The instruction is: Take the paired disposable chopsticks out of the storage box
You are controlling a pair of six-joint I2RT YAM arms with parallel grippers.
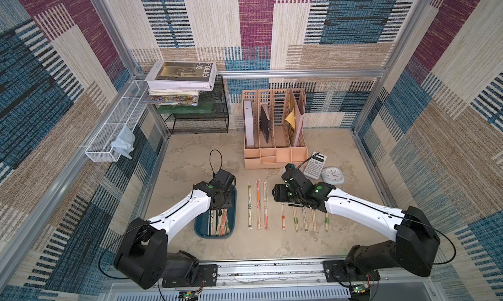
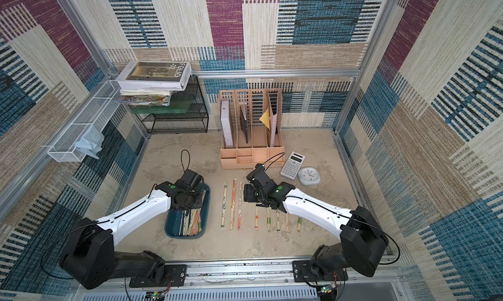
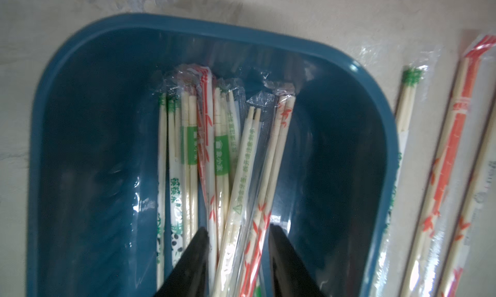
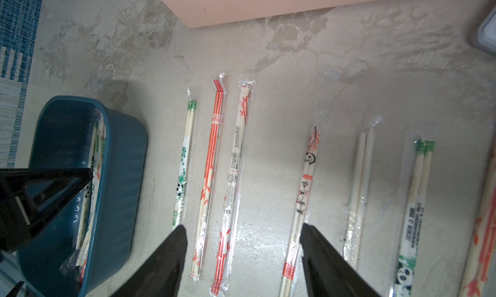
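The blue storage box (image 3: 98, 142) holds several wrapped chopstick pairs (image 3: 236, 193), lying lengthwise. My left gripper hangs over these pairs with its fingers open, one on either side of the pairs at the middle right. On the table right of the box lie several single wrapped pairs in a row, among them a red-printed pair (image 4: 210, 162) and a panda-printed pair (image 4: 304, 188). My right gripper is open above this row, nothing visible between its fingers.
Behind stands a pink file organiser (image 1: 275, 157), with a calculator (image 1: 315, 165) and small clock (image 1: 332, 175) to its right. A wire rack with books (image 1: 180, 76) is at back left. The table between the rack and the box is clear.
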